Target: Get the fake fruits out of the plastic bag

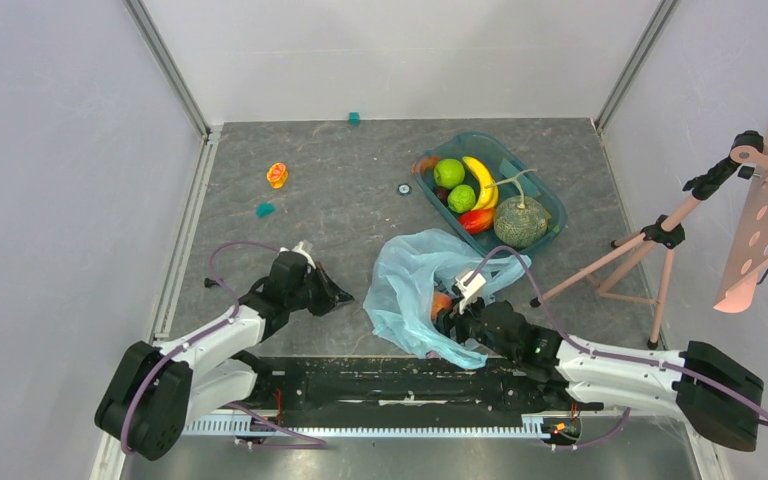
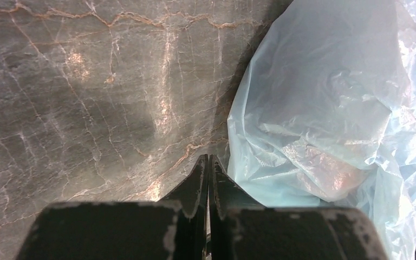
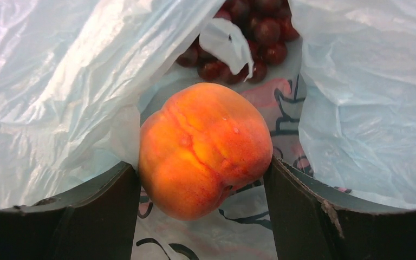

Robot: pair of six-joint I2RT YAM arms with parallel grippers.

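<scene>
The pale blue plastic bag [image 1: 400, 285] lies crumpled with its opening towards the right arm. Inside its mouth, my right gripper is shut on an orange peach [image 3: 206, 146], one finger on each side of it. A fold of the bag hangs close by the left finger in the right wrist view. Deeper in the bag rests a bunch of dark red grapes [image 3: 265, 32]. My left gripper is shut with nothing between its fingertips, just left of the bag's edge and low over the table.
Behind the bag stands a teal basket [image 1: 558, 222] with green fruits, bananas, a red fruit and a melon. An orange fruit piece [image 1: 277, 175] and a teal scrap [image 1: 265, 209] lie at the left. A pink stand [image 1: 600, 265] occupies the right; the left-centre table is bare.
</scene>
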